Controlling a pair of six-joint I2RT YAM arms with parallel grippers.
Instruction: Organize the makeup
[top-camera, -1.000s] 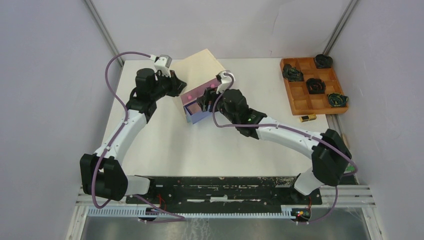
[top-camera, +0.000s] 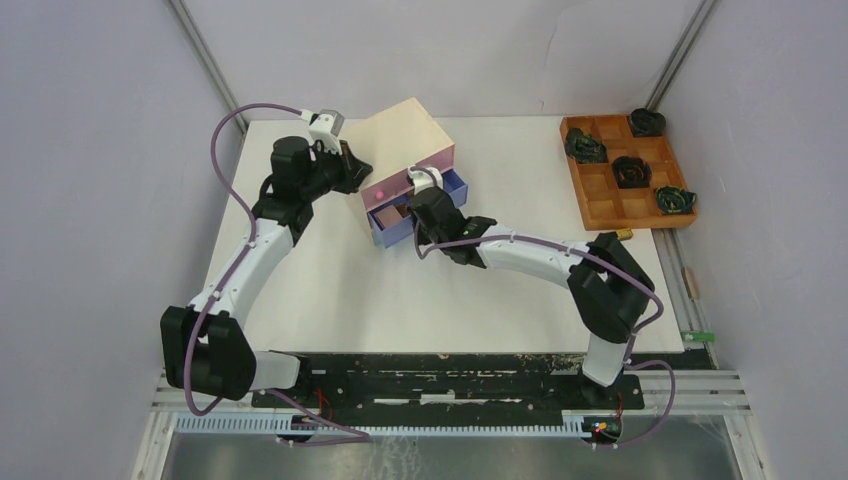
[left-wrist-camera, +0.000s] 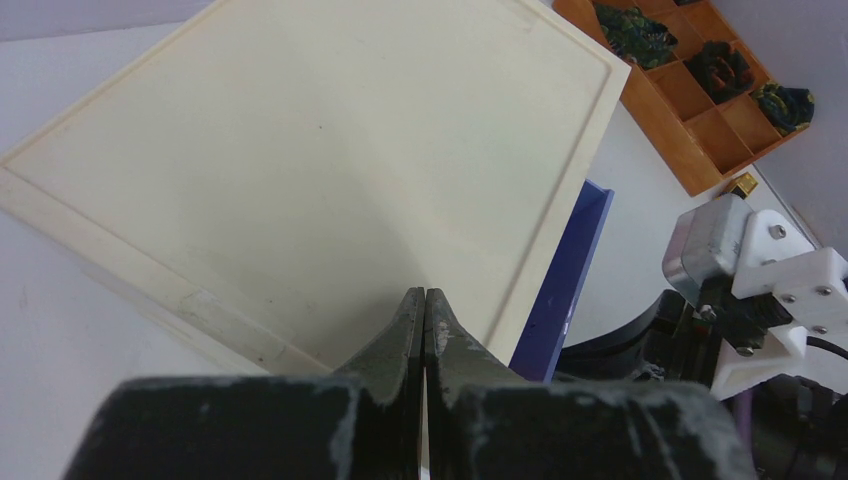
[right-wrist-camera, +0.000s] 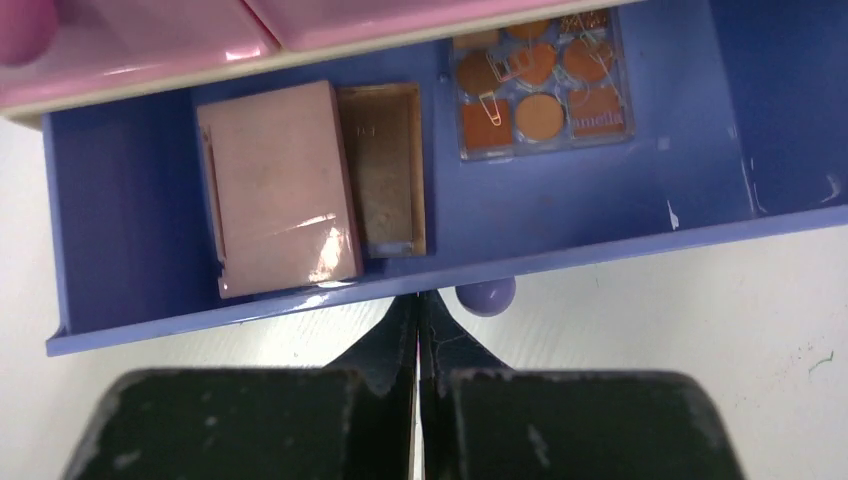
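Note:
A cream storage box (top-camera: 395, 135) with a pink drawer front (top-camera: 400, 182) stands at the back centre, its blue drawer (right-wrist-camera: 640, 180) pulled out. The drawer holds a pink compact (right-wrist-camera: 270, 190), a flat brown case (right-wrist-camera: 382, 165) and a clear eyeshadow palette (right-wrist-camera: 540, 100) with paper clips on it. My left gripper is shut at the box's top near its left edge; whether anything is between its fingers is hidden. My right gripper is shut with nothing visible between its fingers, at the drawer's outer front wall just left of the blue knob (right-wrist-camera: 485, 295).
A wooden compartment tray (top-camera: 610, 185) with dark bundled items stands at the right, a small yellow object (top-camera: 623, 233) below it. The table (top-camera: 505, 310) is clear at front and left.
The right gripper has shut and moved down and left to the blue drawer's front; the forearm swung left. The left arm has not moved.

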